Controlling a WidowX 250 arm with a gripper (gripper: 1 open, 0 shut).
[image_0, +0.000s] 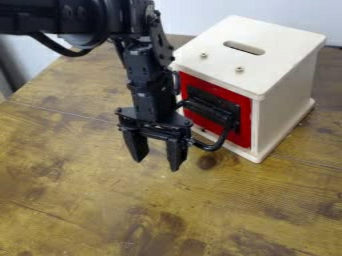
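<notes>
My black gripper (156, 150) hangs above the wooden table at the centre of the view, pointing down, its two fingers apart with nothing between them. Just to its right stands a pale wooden box (283, 90) with a slot and two small knobs on top. The box's front carries a red panel (235, 140) with a black fixture (211, 110) in it, partly hidden by my arm.
The wooden table (94, 210) is bare at the left and in the foreground. A white wall runs along the back. The arm reaches in from the upper left, close beside the box.
</notes>
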